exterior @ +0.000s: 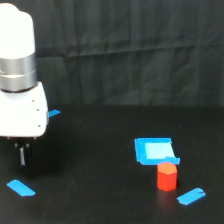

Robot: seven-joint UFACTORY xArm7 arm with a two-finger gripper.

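Note:
My white and silver arm fills the left edge of the view, with the gripper (22, 154) pointing down low over the black table (100, 190); whether its dark fingers are open or shut is not clear. To the right, a red hexagonal block (167, 176) stands on the table, in front of a blue square (143, 150) with a white middle.
Blue tape strips mark the table at front left (20, 187), at front right (191, 196) and behind the arm (53, 113). A dark curtain hangs at the back. The middle of the table is clear.

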